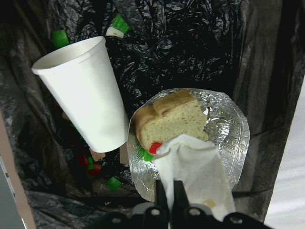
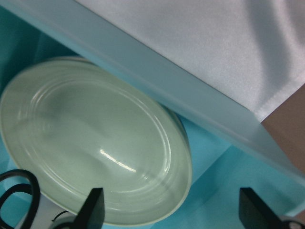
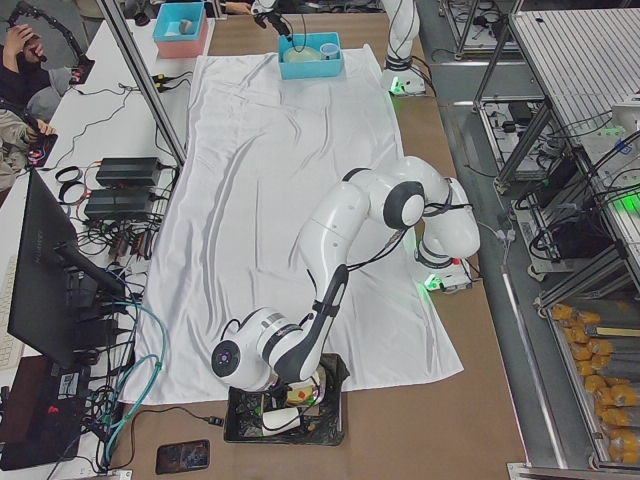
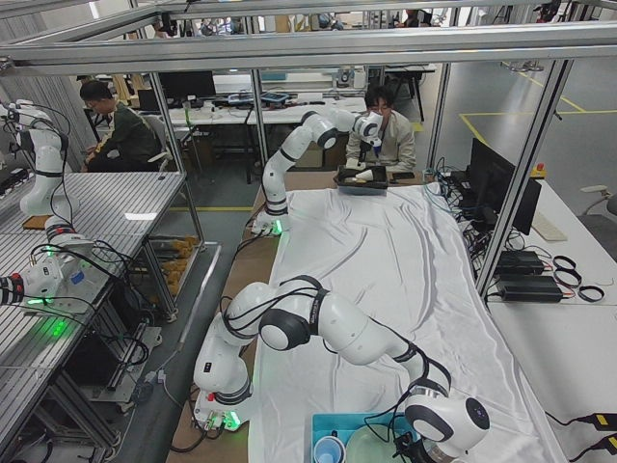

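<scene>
In the left wrist view my left gripper is shut on a crumpled white napkin [image 1: 193,176], held above a foil dish [image 1: 228,138] with a slice of bread [image 1: 171,119]. A white paper cup [image 1: 86,95] lies beside the dish in a black-lined bin [image 3: 333,430]. My right gripper is open over a blue tub [image 2: 195,105] holding pale green plates [image 2: 95,133], with nothing between its fingers.
A white cloth [image 3: 280,160] covers most of the table between bin and tub. A blue cup [image 4: 329,450] stands in the tub. A phone [image 3: 182,456] lies beside the bin.
</scene>
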